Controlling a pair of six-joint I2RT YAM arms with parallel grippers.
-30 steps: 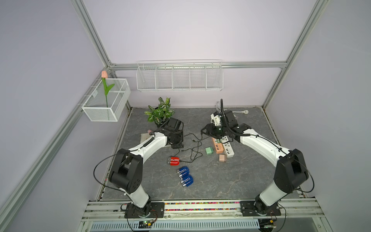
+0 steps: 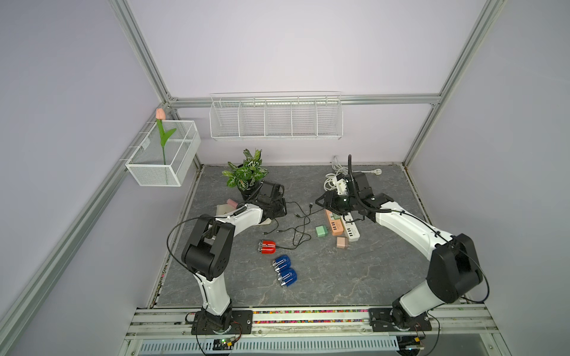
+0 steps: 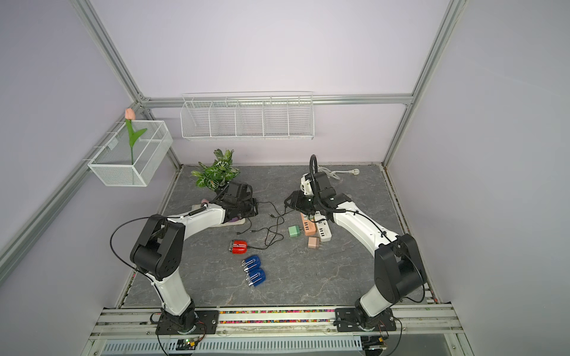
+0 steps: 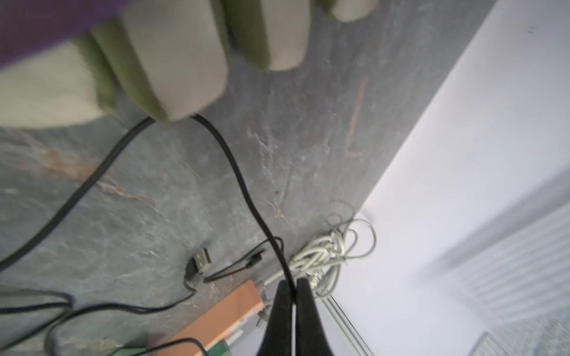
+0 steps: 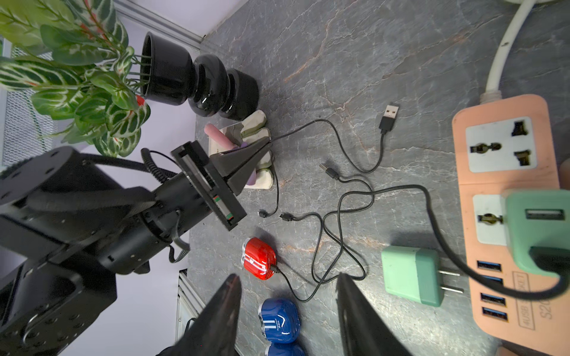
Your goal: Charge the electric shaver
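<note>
A thin black cable (image 5: 332, 126) is pinched in my left gripper, whose fingers are shut on it. One end of this cable, a USB plug (image 5: 387, 120), lies on the table; its other part hangs below the gripper. The red shaver (image 5: 259, 258) has a black lead at one end. A green charger (image 5: 539, 232) sits in the orange power strip (image 5: 487, 172), a black lead meeting it. Another green charger (image 5: 411, 274) lies loose beside the strip, prongs toward it. My right gripper stands open and empty above the table.
Two blue shavers (image 2: 280, 263) lie in front of the red one. A potted plant (image 5: 169, 68) stands behind my left arm, near a cream-and-green block (image 4: 178, 53). Beside the orange strip are a white strip (image 2: 352, 229) and a pink charger (image 2: 342, 242). Front right is clear.
My left gripper has moved toward the back of the table, and its arm has swung with it. The right arm has shifted slightly to the right. The shavers and chargers have stayed put.
</note>
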